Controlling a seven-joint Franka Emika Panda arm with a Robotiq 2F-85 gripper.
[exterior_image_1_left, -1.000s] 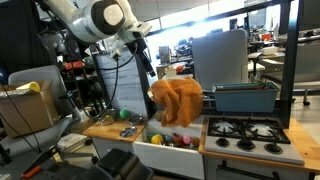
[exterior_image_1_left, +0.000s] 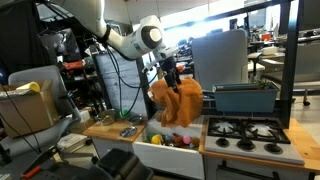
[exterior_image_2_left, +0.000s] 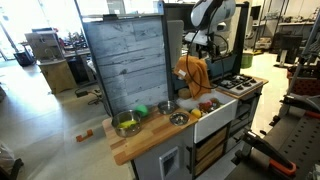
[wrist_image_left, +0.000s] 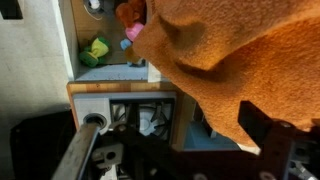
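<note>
An orange towel (exterior_image_1_left: 180, 102) hangs in folds above the open drawer, its lower end reaching down toward the drawer. In exterior view 2 the towel (exterior_image_2_left: 194, 72) hangs beside the grey panel. My gripper (exterior_image_1_left: 170, 78) points down at the towel's upper part; contact cannot be made out. The wrist view has the towel (wrist_image_left: 235, 70) filling the upper right, with the open gripper at the bottom edge and no cloth visibly pinched. The white drawer (exterior_image_1_left: 150, 154) holds small coloured toys, among them a green one (wrist_image_left: 97, 48); the towel hides some.
Right of the towel are a gas stove (exterior_image_1_left: 245, 136) and a green-grey dish rack (exterior_image_1_left: 246, 100). Metal bowls (exterior_image_2_left: 127, 122) stand on the wooden counter (exterior_image_2_left: 140, 143) left of the drawer. A tall grey panel (exterior_image_2_left: 135, 60) rises behind the counter.
The arm has moved right and down, bringing my gripper from above and left of the towel to its upper part. The towel looks about the same.
</note>
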